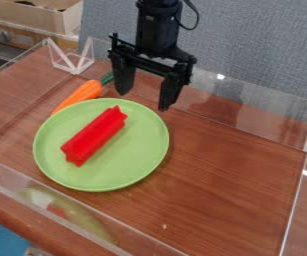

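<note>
A black gripper (146,88) hangs at the top centre, its two fingers spread open with nothing between them, above the back of the wooden tray floor. A green plate (136,155) lies at left centre with a long red block (94,134) on it, set diagonally. Behind the plate, to the left of the gripper, lies an orange carrot (81,94) with a green top, partly hidden near the gripper.
Clear walls (297,202) edge the wooden floor (229,190), whose right half is bare. White brackets stand at the back corners. A cardboard box (29,15) sits outside at the upper left.
</note>
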